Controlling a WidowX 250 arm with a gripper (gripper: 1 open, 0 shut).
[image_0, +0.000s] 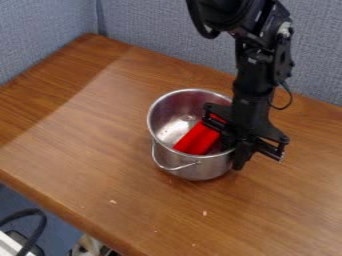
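Observation:
A steel pot (174, 160) with a wire handle stands upright on the wooden table (94, 150). A red object (197, 139) lies inside it. My black gripper (241, 142) reaches down from above over the pot's right side and rim. The fingertips are partly hidden, and I cannot see anything held between them.
The table is clear to the left and right of the pot and in front of it. Grey padded walls stand behind. Cables and other items sit off the table's near left edge.

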